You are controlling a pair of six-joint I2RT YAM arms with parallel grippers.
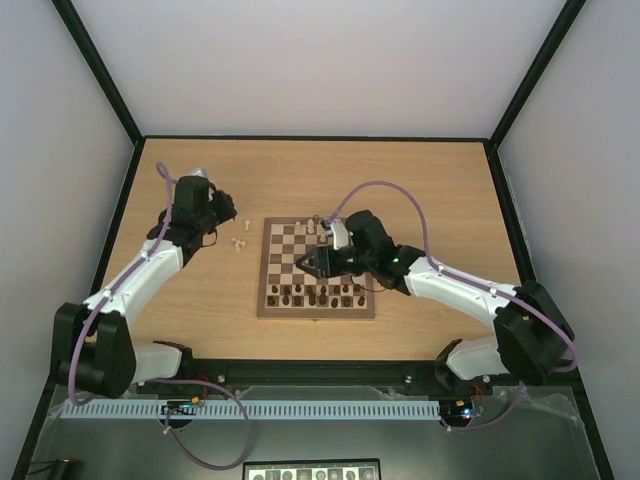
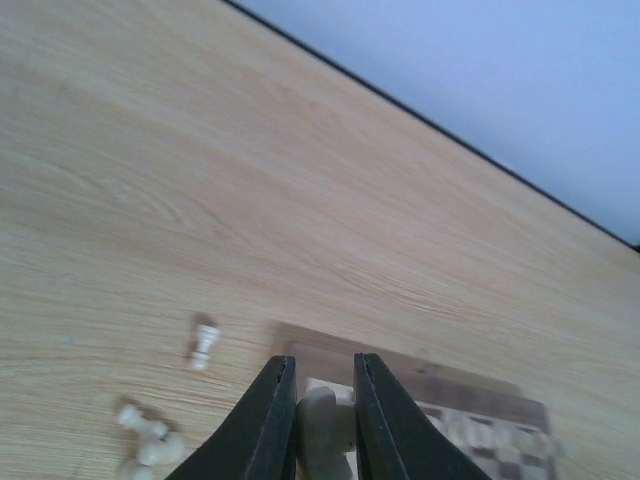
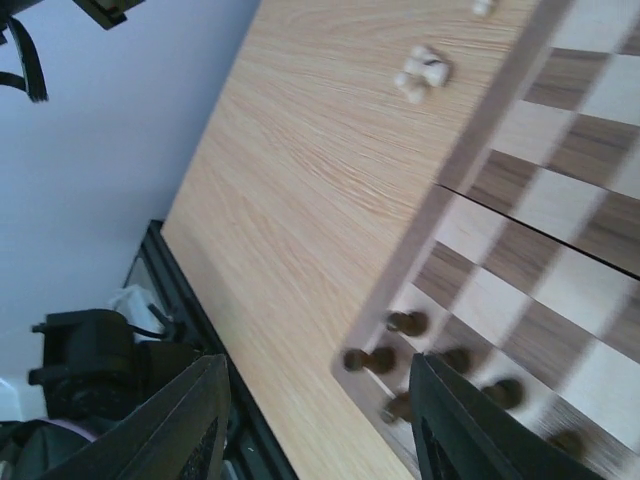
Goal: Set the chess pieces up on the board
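A white chess piece (image 2: pixel 322 436) is pinched between the fingertips of my left gripper, which is left of the board (image 1: pixel 264 270) in the top view. Over the middle of the board my right gripper hangs open, nothing between its fingers. Dark pieces (image 3: pixel 407 323) stand on the near rows of the board. White pieces (image 1: pixel 311 222) occupy part of its far side, partly hidden by the right arm. Left of the board lie several loose white pieces (image 2: pixel 152 440), with a single white piece (image 2: pixel 203 346) apart from them.
Bare wooden table (image 1: pixel 400 170) stretches behind the board and to its right. The right arm (image 1: pixel 440 283) reaches across the board's right edge. A dark frame rail (image 1: pixel 310 372) runs along the table's front.
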